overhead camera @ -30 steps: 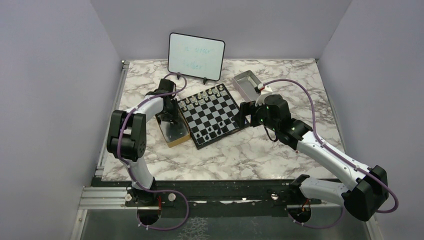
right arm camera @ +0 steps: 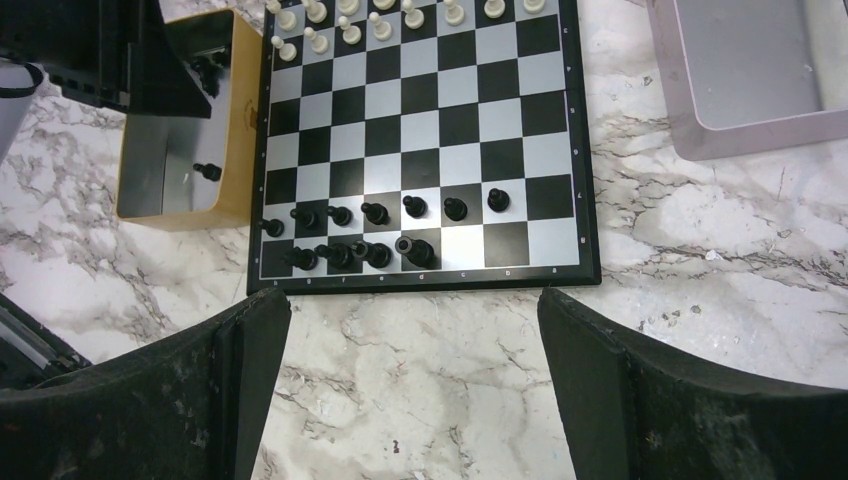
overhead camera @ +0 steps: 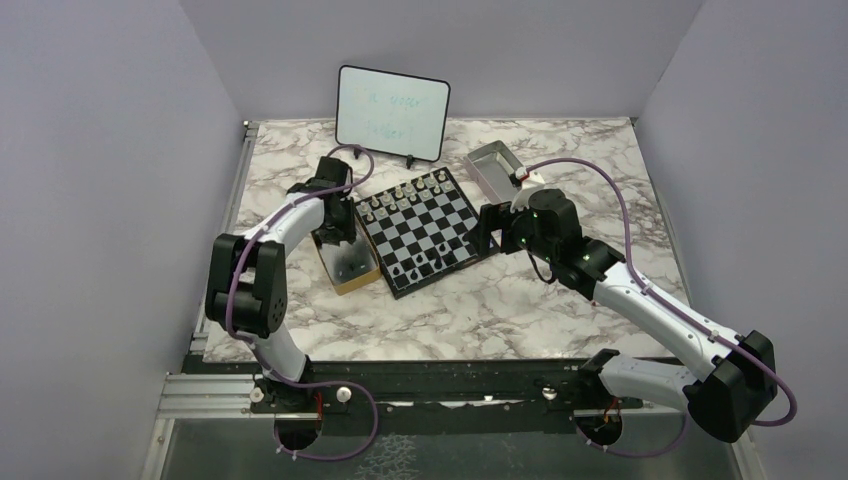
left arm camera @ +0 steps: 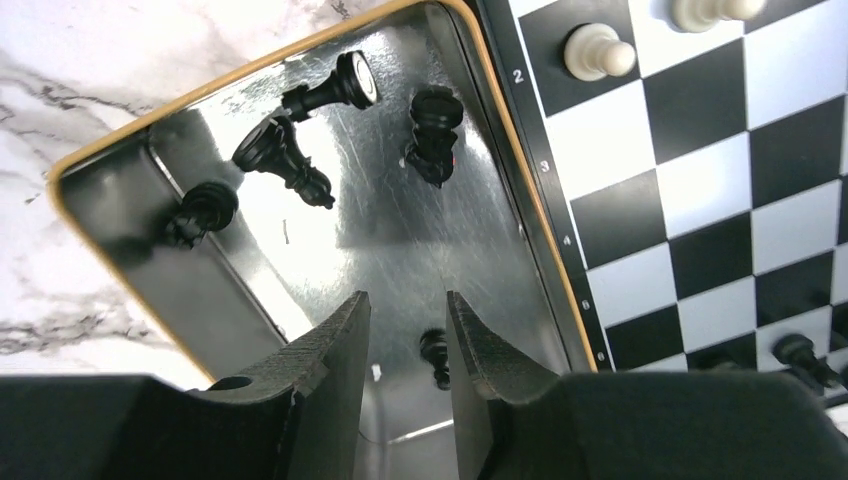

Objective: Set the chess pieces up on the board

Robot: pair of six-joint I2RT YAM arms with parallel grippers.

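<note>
The chessboard [overhead camera: 420, 229] has white pieces [right arm camera: 382, 28] along its far side and several black pieces [right arm camera: 415, 250] in two rows along the near side. Beside its left edge stands a yellow-rimmed box [overhead camera: 358, 285]. Inside the box, several black pieces [left arm camera: 435, 125] lie tipped over. My left gripper is above the box, its fingers apart and nothing held between them. One black piece [left arm camera: 433, 350] on the box floor shows through that gap, partly behind a finger. My right gripper hangs open and empty off the board's near right side.
A second, grey-pink box [right arm camera: 760, 128] stands right of the board's far end. Behind the board is a whiteboard [overhead camera: 392, 110] on feet. The marble table [overhead camera: 470, 325] is clear in front of the board and to the right.
My left arm has shifted slightly to the left. A dark piece shows in the near half of the left box, where the floor looked bare a second ago. The right arm stays still.
</note>
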